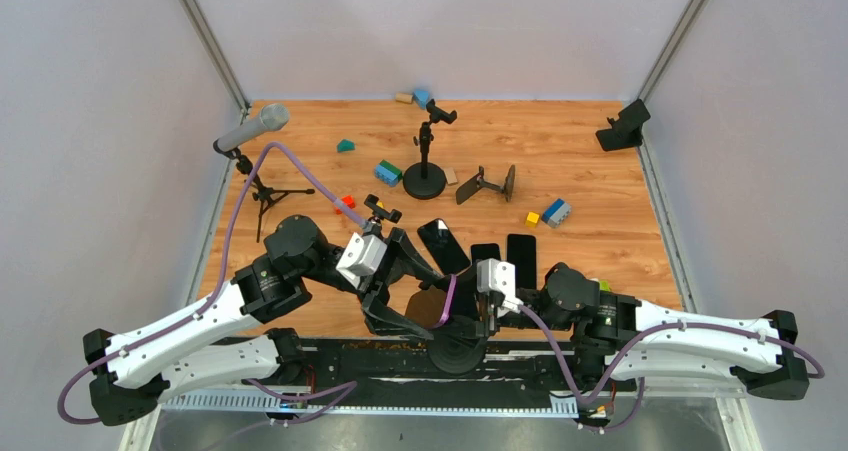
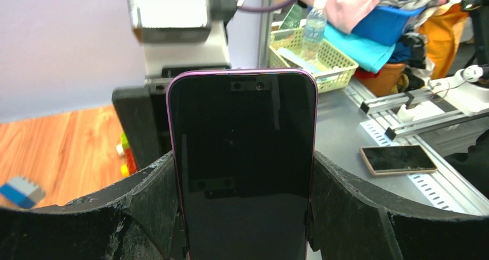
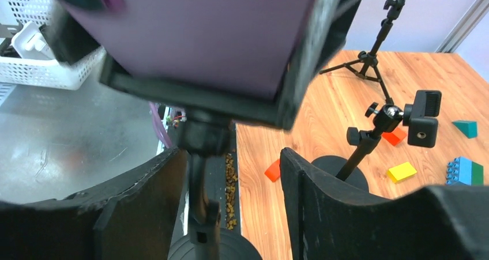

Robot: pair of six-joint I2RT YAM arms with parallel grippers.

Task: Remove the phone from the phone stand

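A phone with a pinkish-purple case fills the middle of the left wrist view, its dark screen facing that camera. My left gripper has its fingers around it; whether they grip is unclear. In the right wrist view the phone's purple back sits in a black holder on a stand pole. My right gripper is below the holder, its fingers apart beside the pole; whether they touch it is hidden.
Other phone stands, loose phones, toy blocks and a tripod with a grey cylinder occupy the wooden table. Its back middle-right has some clear room.
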